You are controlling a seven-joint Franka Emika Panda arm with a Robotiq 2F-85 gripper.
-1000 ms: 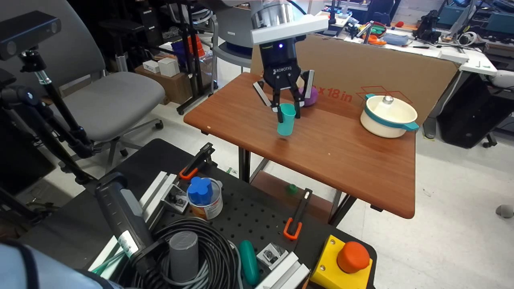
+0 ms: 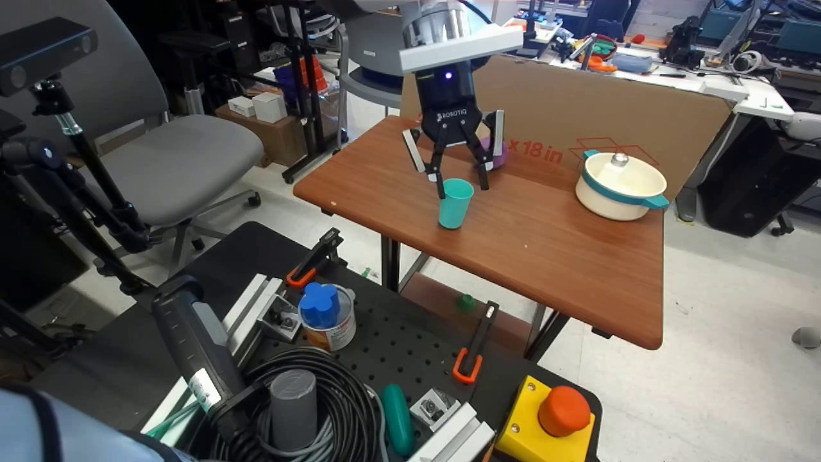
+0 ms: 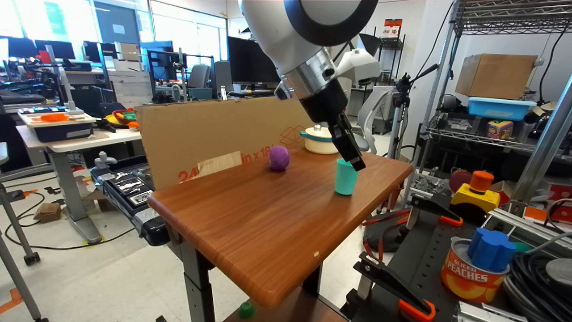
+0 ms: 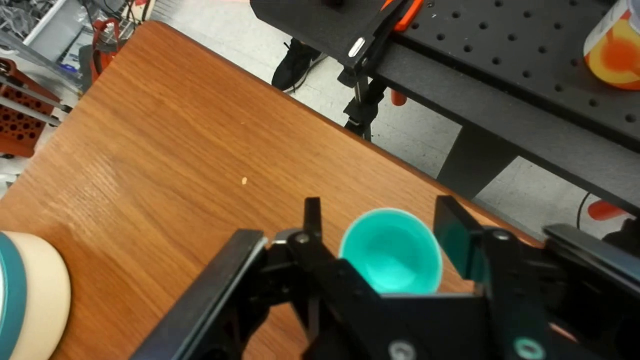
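A teal cup stands upright on the wooden table, close to its near edge. My gripper is above it with fingers spread, one to each side of the rim. Seen from the wrist, the round mouth of the cup lies between the fingertips, with a gap on the left and a smaller one on the right. From the other side, the gripper's dark fingers reach down to the level of the cup rim. Nothing is held.
Toward the cardboard sheet at the back sit a purple ball and a cream lidded pot with teal trim. Bare table lies on both sides of the cup. A black pegboard bench stands across a gap from the table.
The fingers have spread apart. The cup, earlier between them and a little higher, now stands lower on the table, free of them. The arm has barely moved.
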